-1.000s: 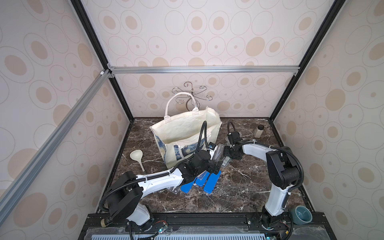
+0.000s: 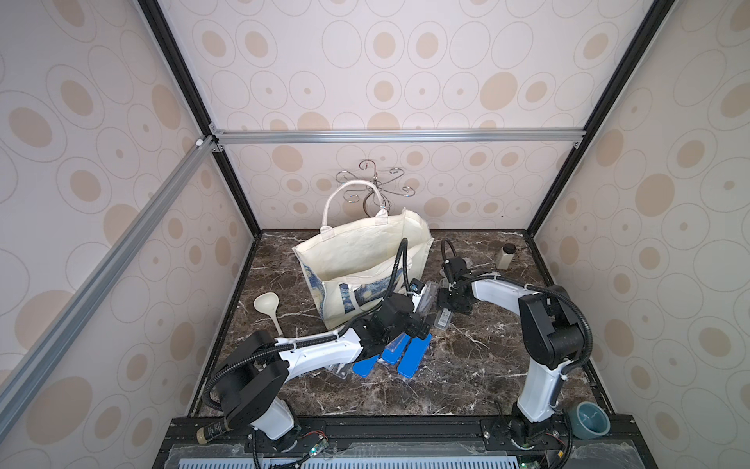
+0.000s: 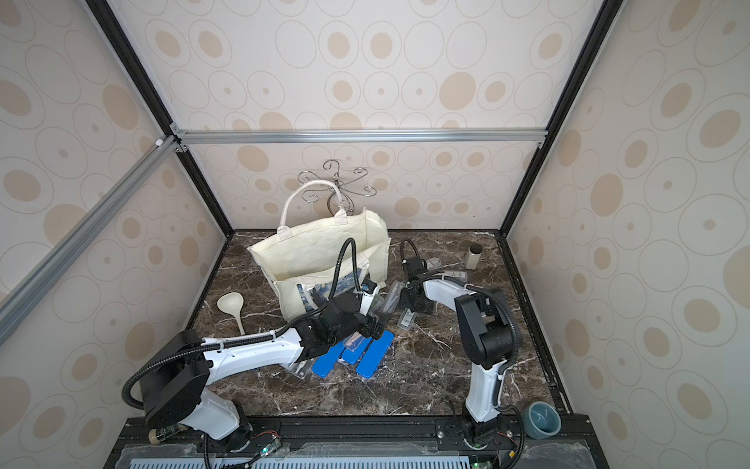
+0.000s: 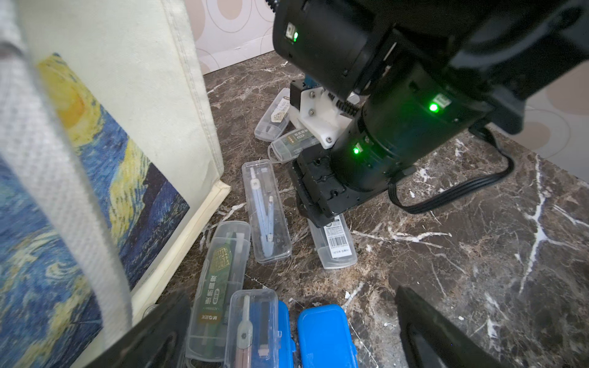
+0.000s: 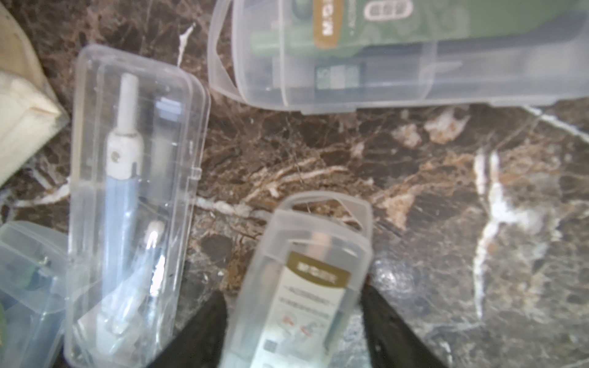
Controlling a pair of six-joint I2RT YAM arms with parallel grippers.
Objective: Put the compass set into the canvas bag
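Note:
A cream canvas bag (image 2: 361, 242) with a painted front stands open at the back centre. Beside it lie several clear plastic compass sets: one with a light-blue compass (image 4: 265, 211), one with green contents (image 4: 214, 285), and blue cases (image 4: 326, 336). My left gripper is open above the cases, near the bag's front. My right gripper is over a labelled clear case (image 5: 306, 288), its blurred fingers apart on either side of it; whether they touch it cannot be told.
A white ladle (image 2: 266, 303) lies left of the bag, a dark-capped jar (image 2: 506, 255) stands at the back right, and a cup (image 2: 590, 418) is at the front right corner. The right part of the table is fairly clear.
Both arms have shifted only slightly; the right wrist sits a touch further left, with more of the labelled case visible below it.

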